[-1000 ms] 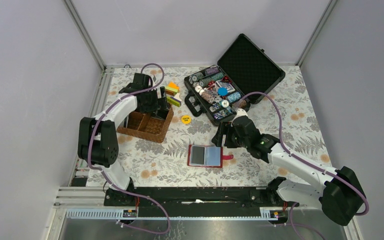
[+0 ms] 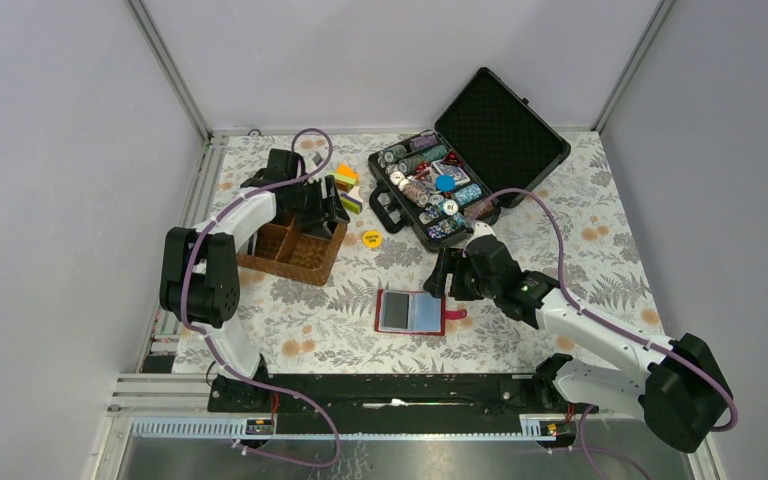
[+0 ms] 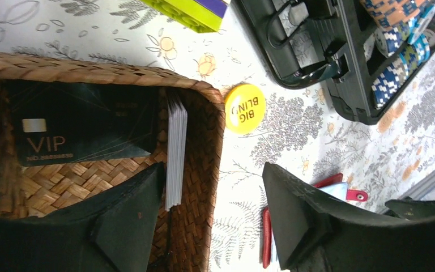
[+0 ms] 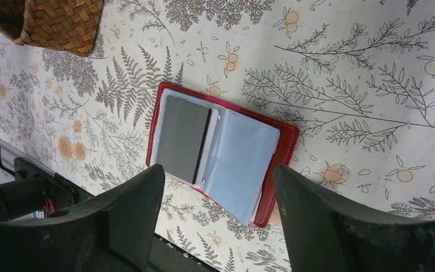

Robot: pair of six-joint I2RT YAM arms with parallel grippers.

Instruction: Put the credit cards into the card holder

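Note:
Several thin cards (image 3: pixel 175 150) stand on edge along the wall of a brown woven basket (image 3: pixel 31 68) in the left wrist view. A black VIP card (image 3: pixel 85 122) lies flat on the basket's floor. Above the basket my left gripper is open, one finger over the basket and the other outside it; nothing lies between them and the cards stand farther ahead. The red card holder (image 4: pixel 283 147) lies unfolded on the table, with a grey card pocket (image 4: pixel 184 136) and a light blue sleeve (image 4: pixel 241 158). My right gripper hovers over it, open and empty.
An open black case (image 2: pixel 500 140) full of poker chips stands at the back centre. Card boxes (image 2: pixel 350 200) and a yellow Big Blind disc (image 3: pixel 245 109) lie beside the basket. The table's right part is clear.
My left gripper has shifted slightly to the right over the basket. The right arm and the card holder look almost unchanged.

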